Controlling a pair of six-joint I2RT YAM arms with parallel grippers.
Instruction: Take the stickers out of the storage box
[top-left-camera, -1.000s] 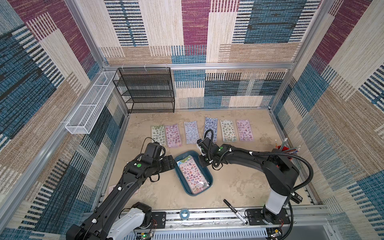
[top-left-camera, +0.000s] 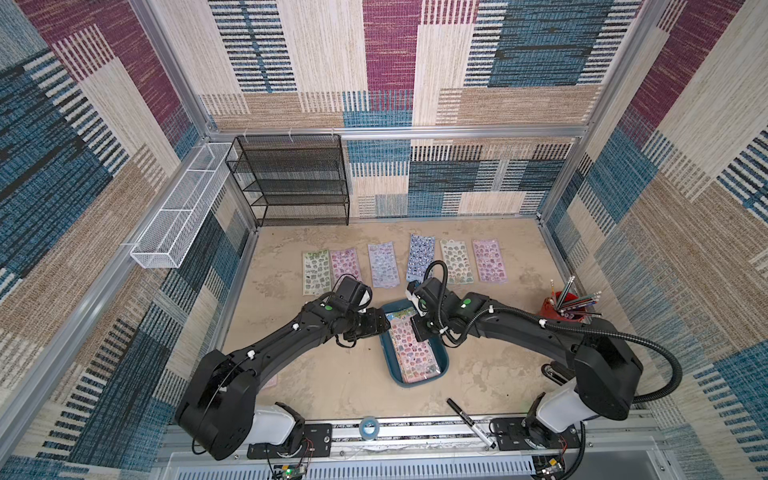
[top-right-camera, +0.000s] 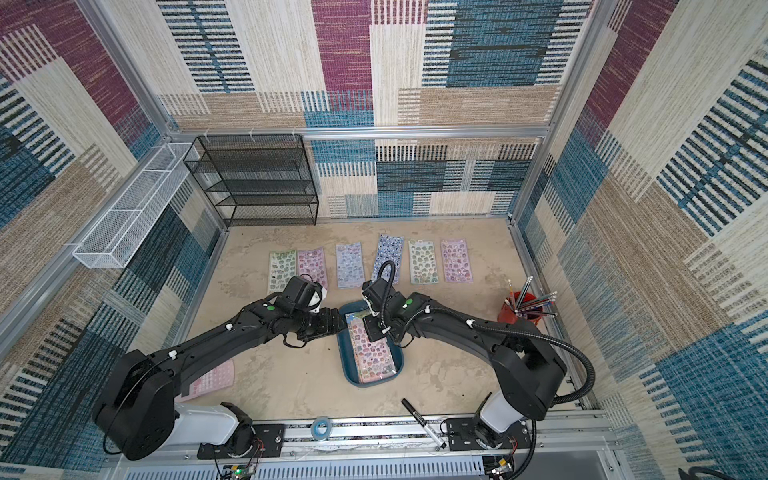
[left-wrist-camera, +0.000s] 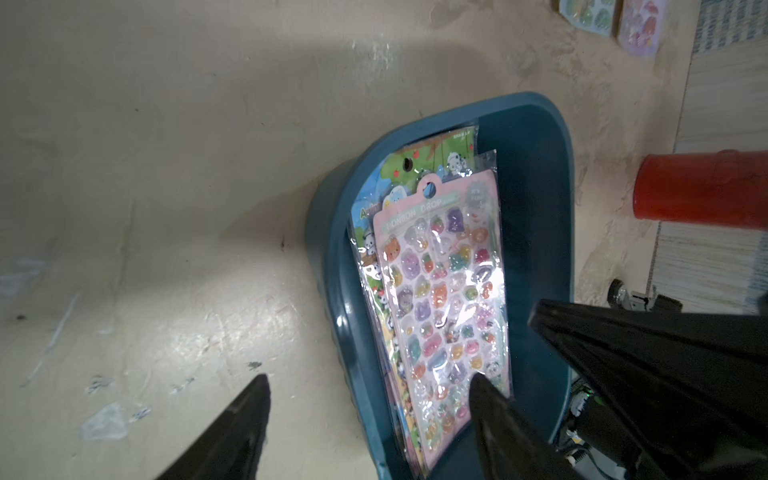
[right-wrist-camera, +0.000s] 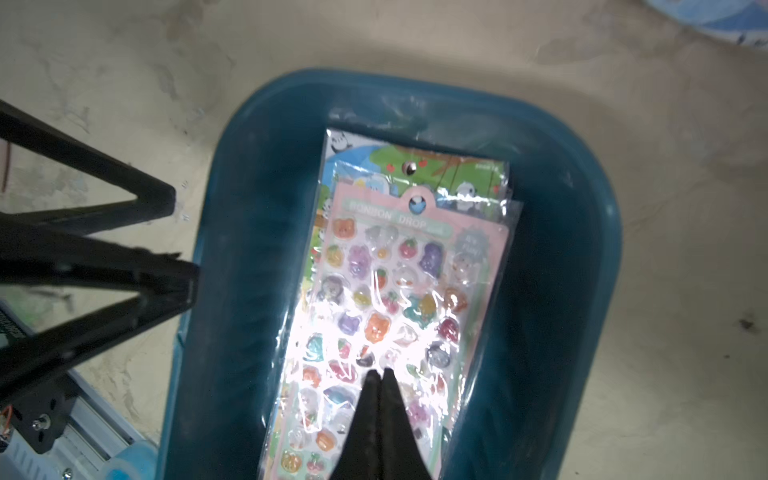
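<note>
A blue storage box (top-left-camera: 444, 364) stands at the table's front middle, holding stacked sticker sheets (right-wrist-camera: 376, 312), a pink one on top and a green patterned one beneath. My left gripper is open at the box's left rim, its fingertips either side of that rim and the sheets in the left wrist view. My right gripper is shut over the box, above the sheets, with nothing showing between its fingers.
Several sticker sheets (top-right-camera: 349, 264) lie in a row along the back. A red pen holder (top-right-camera: 508, 312) stands at the right; a marker (top-left-camera: 472, 424) and a tape roll (top-left-camera: 369, 418) lie at the front edge. A wire rack stands behind.
The box has shifted right and turned more upright since a second ago.
</note>
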